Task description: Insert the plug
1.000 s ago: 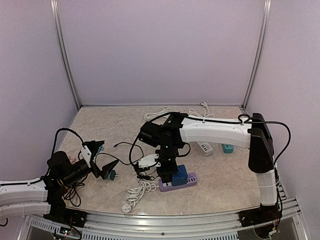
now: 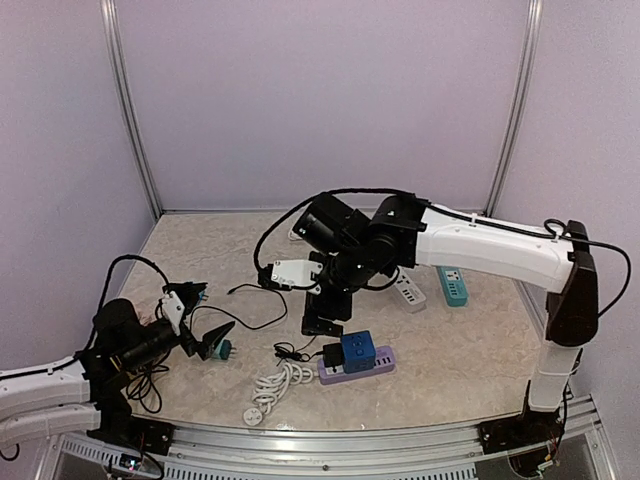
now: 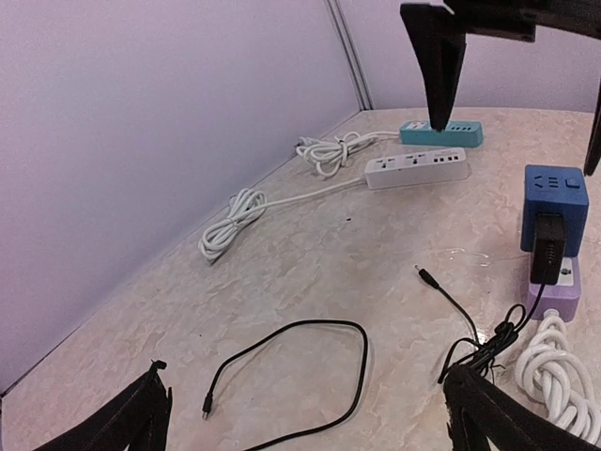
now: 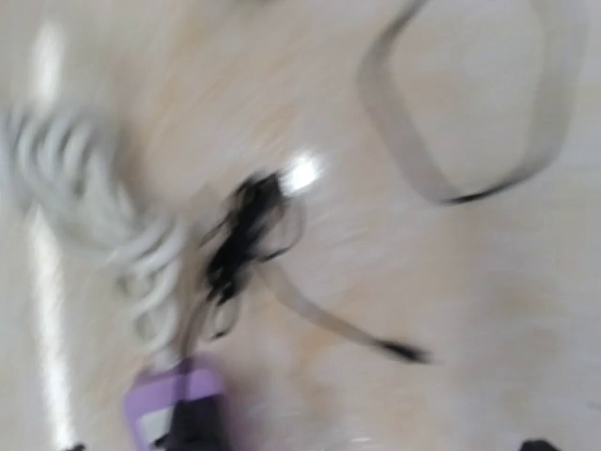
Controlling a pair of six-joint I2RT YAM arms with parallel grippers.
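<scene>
The black plug (image 2: 333, 355) stands on the left part of the purple power strip (image 2: 375, 371), close beside a blue cube-shaped adapter (image 2: 358, 351). In the left wrist view the plug (image 3: 547, 249) looks upright on the strip (image 3: 563, 291), its cord running down; its prongs are hidden. My right gripper (image 2: 328, 318) is open above and behind the plug, apart from it. A blurred right wrist view shows the plug (image 4: 199, 425) low at the left, between the widely spread fingertips. At the far left, my left gripper (image 2: 216, 318) is open and empty.
A teal plug (image 2: 222, 350) lies beneath the left gripper. White cord (image 2: 265, 392) is bundled left of the strip. White (image 2: 408, 290) and teal (image 2: 452, 286) power strips lie behind at the right. A loose black cable (image 3: 362, 366) curves over the table.
My right gripper has risen away from the plug, its arm lifting up and towards the right. The plug stays on the purple strip. The left arm has not moved.
</scene>
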